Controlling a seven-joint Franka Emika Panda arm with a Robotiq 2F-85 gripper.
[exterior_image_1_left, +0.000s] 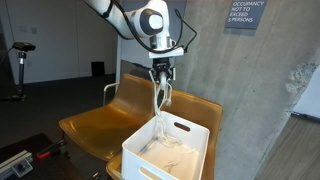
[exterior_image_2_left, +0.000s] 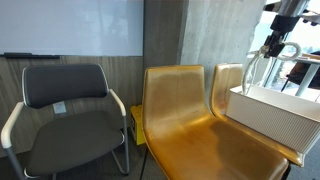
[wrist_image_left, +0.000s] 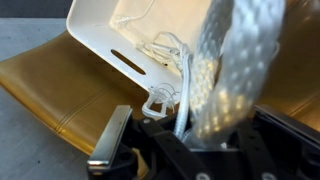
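My gripper (exterior_image_1_left: 162, 72) is raised above a white box (exterior_image_1_left: 142, 165) and shut on a white rope. In exterior view 1 the rope (exterior_image_1_left: 160, 98) hangs from the fingers down into the box, where loose strands lie on the bottom. Exterior view 2 shows the gripper (exterior_image_2_left: 272, 49) with a pale loop of rope beneath it, over the ribbed box (exterior_image_2_left: 285, 113). Close to the camera in the wrist view, a thick braided length of the rope (wrist_image_left: 235, 55) covers much of the fingers, and a thinner cord trails toward the box.
The box stands on tan chairs (exterior_image_1_left: 88, 130), with a concrete wall (exterior_image_1_left: 240, 80) behind. A dark grey chair (exterior_image_2_left: 75, 140) stands to the left in exterior view 2. Air around the raised gripper looks clear.
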